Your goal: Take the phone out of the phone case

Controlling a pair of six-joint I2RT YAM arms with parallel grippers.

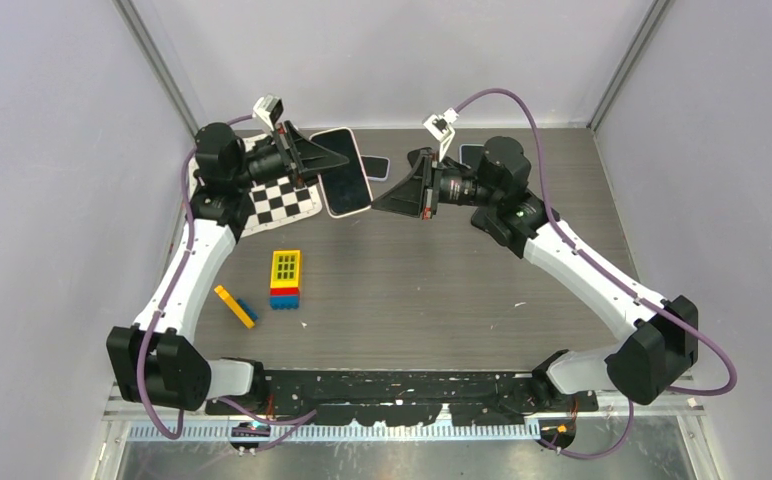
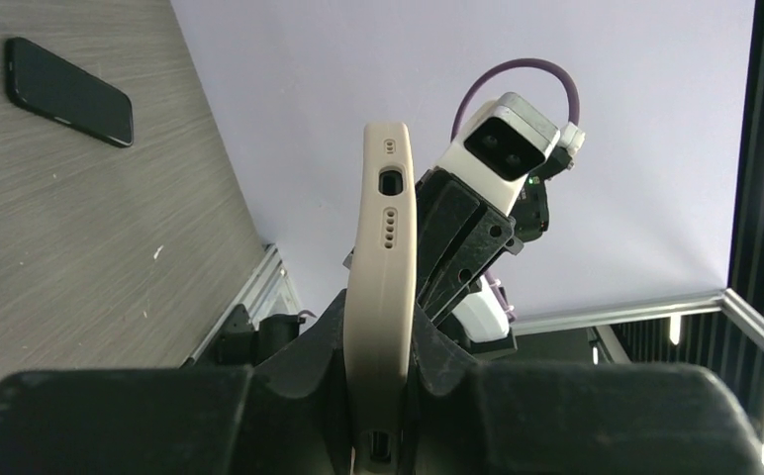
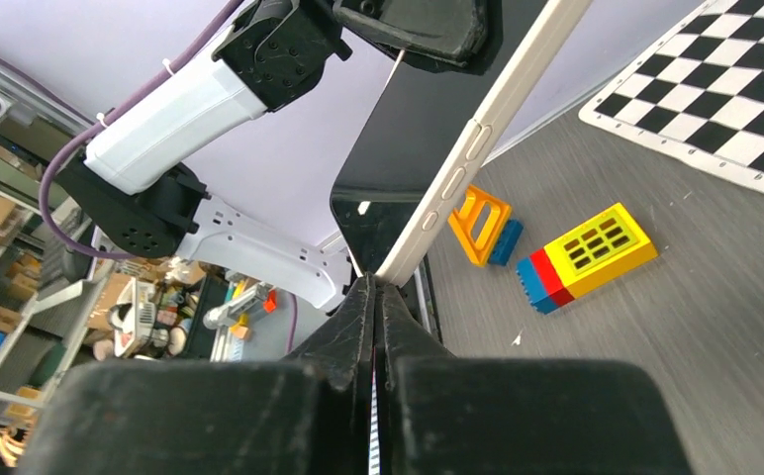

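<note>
A phone [image 1: 342, 187] with a black screen sits inside a pale beige phone case [image 2: 376, 297], held up above the table. My left gripper [image 1: 345, 160] is shut on the case and phone together, one finger across the screen side. In the right wrist view the case's side wall [image 3: 477, 143] with its buttons runs along the phone's edge. The right gripper is shut, nothing showing between its fingers. Its tips are at the lower corner of the case, close to the rim; whether they touch cannot be told.
A yellow, red and blue block stack [image 1: 285, 278] and a yellow piece [image 1: 235, 306] lie at the left. Behind the left arm is a checkered board [image 1: 280, 205]. Another phone [image 1: 376, 168] and more dark phones lie toward the back. The table's front middle is clear.
</note>
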